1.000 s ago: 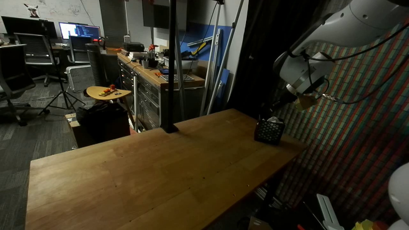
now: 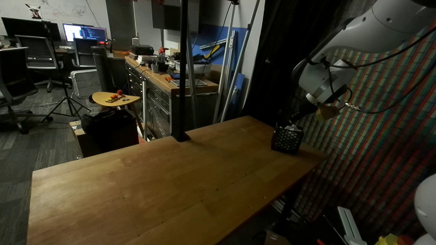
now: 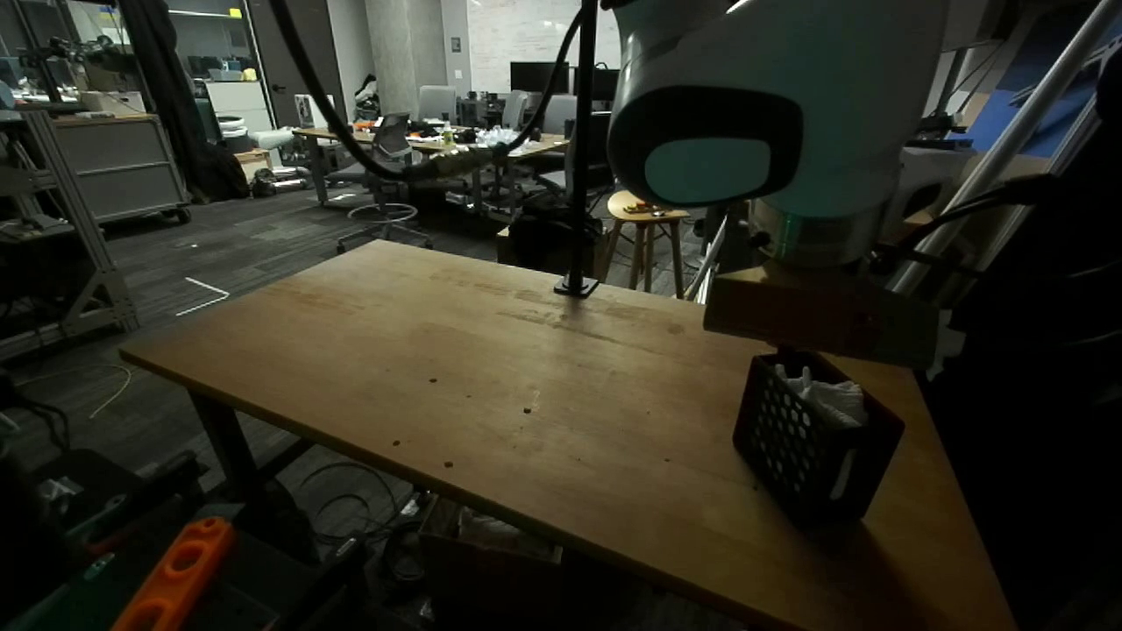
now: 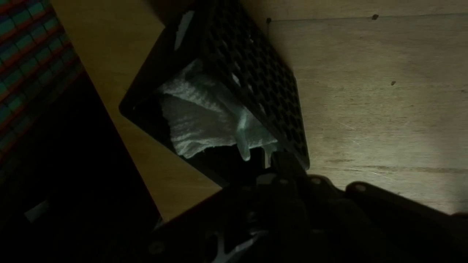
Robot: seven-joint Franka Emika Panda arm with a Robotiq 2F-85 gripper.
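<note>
A black perforated basket [image 2: 287, 140] stands on the wooden table near its far right corner. Crumpled pale cloth [image 4: 206, 116] lies inside it, as the wrist view shows from above. My gripper is at the basket's rim, its dark fingers shut. A narrow strip of the cloth runs close to the fingertips; in this dim light I cannot make out whether any is pinched. In the second exterior view the arm hides the fingers above the basket [image 3: 815, 442].
The rest of the wooden table [image 2: 163, 188] is bare. A black post [image 2: 182, 81] rises from its back edge. Dark curtain and a patterned wall hanging [image 2: 368, 102] lie close behind the arm.
The arm's wrist has shifted slightly down and to the right in the first exterior view. The basket has stayed in place.
</note>
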